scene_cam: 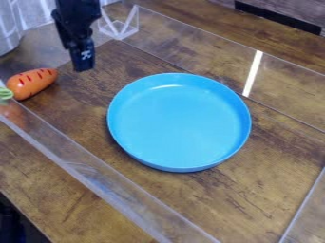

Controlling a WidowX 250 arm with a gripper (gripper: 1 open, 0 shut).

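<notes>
A black gripper [78, 53] hangs at the upper left, its fingers open with nothing seen between them, above and to the right of an orange toy carrot [32, 82] with a green top. The carrot lies on the wooden table near the left edge. A round light-blue plate [180, 121] sits in the middle of the view, to the right of the gripper and apart from it.
Clear plastic walls [105, 179] run around the work area. A white curtain [7, 24] is cut off at the top left corner. Bare wood [254, 180] surrounds the plate.
</notes>
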